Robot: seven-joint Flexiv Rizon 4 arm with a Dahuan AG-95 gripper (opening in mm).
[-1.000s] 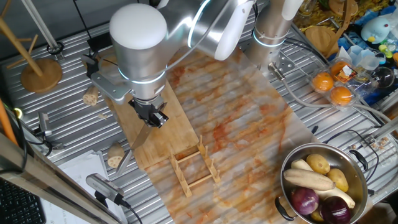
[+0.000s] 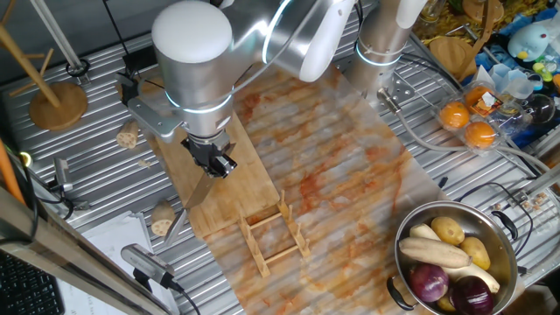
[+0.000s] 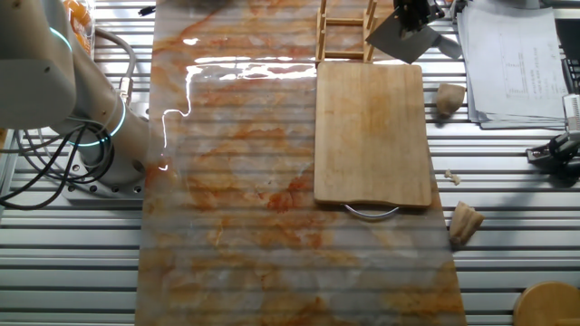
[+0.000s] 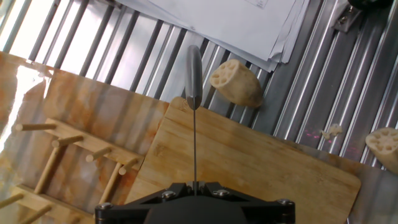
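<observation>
A knife is pinched in my gripper, whose fingers are shut on its blade. In the wrist view the blade is seen edge-on as a thin line, and the grey knife handle (image 4: pixel 194 78) points away from the fingers. Exterior view 1 shows the gripper (image 2: pixel 213 161) over the wooden cutting board (image 2: pixel 244 174), with the knife blade (image 2: pixel 200 190) slanting toward the board's left edge. From exterior view 2, the broad knife blade (image 3: pixel 399 40) appears near the board's corner beside the rack. Whether the knife touches the board is unclear.
A wooden peg rack (image 2: pixel 254 248) lies by the board's near end. Lotus root pieces (image 4: pixel 237 83) lie on the slatted metal table beside the board, near some papers (image 4: pixel 233 22). A pot (image 2: pixel 409 215) of vegetables stands at right; the marbled sheet between is largely clear.
The arm and gripper have shifted very slightly to the left in exterior view 1, the knife staying in the gripper. Everything else looks unchanged.
</observation>
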